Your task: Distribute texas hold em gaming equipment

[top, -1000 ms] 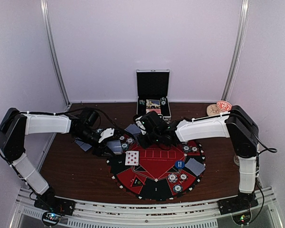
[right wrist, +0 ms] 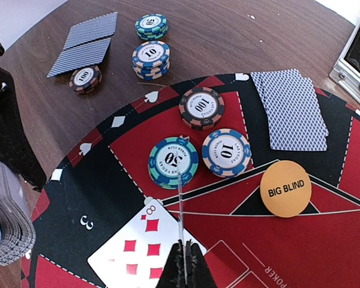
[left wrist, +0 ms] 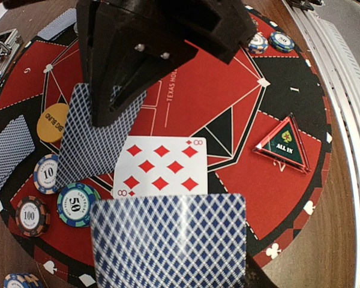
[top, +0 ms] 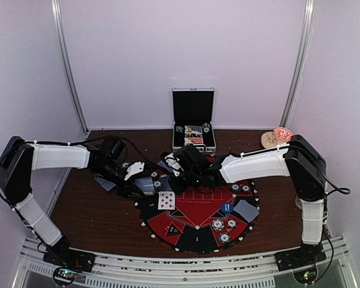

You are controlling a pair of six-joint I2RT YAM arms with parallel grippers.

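A blue-backed deck of cards is in my left gripper, which is shut on it over the left edge of the round red-and-black poker mat. My right gripper is shut on a single card, seen edge-on as a thin line in the right wrist view. That card hangs above the mat, close to the face-up diamonds card. Chips marked 50, 10 and 100 lie beside it, along with the yellow BIG BLIND disc.
Overlapping face-down cards lie at the mat's back. Chip stacks and more cards are on the wood at left. An ALL IN triangle lies at the front, with an open case behind. Both arms are close together.
My right gripper has shifted a little to the left and toward the front, closer to the left gripper. The left arm and its deck look still.
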